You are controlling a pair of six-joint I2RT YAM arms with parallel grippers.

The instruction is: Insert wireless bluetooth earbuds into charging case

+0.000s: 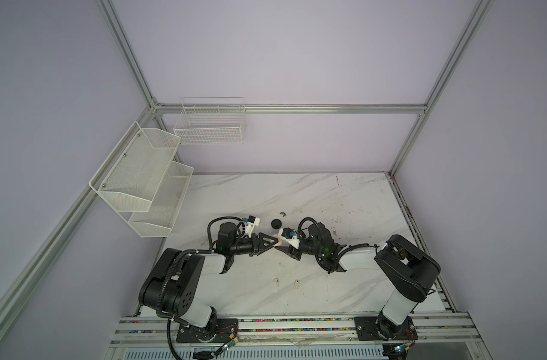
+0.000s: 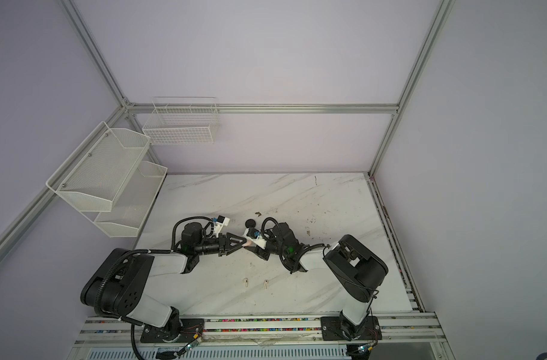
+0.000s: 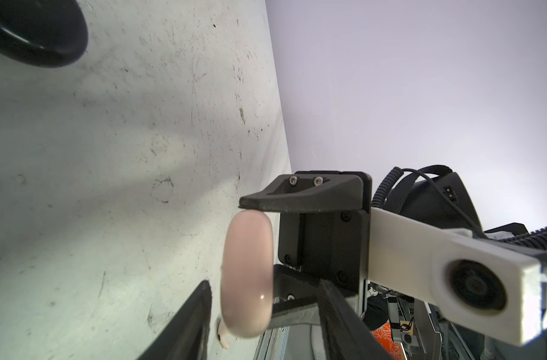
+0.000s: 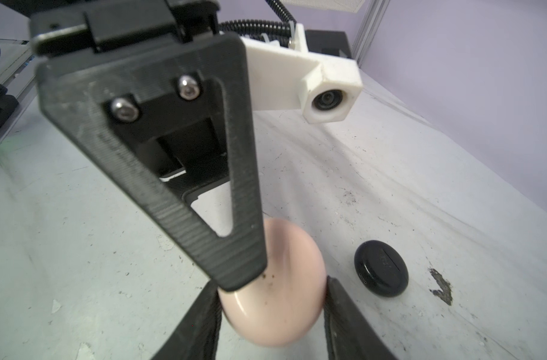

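The pink charging case (image 3: 247, 276) is held up over the table by my right gripper, whose fingers grip its sides. My left gripper is open around the case, with gaps to its fingers in the left wrist view; in the right wrist view one of its fingers overlaps the case's top. Two small earbuds (image 1: 277, 282) (image 1: 297, 283) lie apart on the near part of the table, below both grippers in the top views.
A black round object (image 4: 381, 267) lies behind the grippers, with a small dark mark beside it. White wire baskets (image 1: 141, 168) hang at the left and back. The back and right of the table (image 1: 345, 198) are clear.
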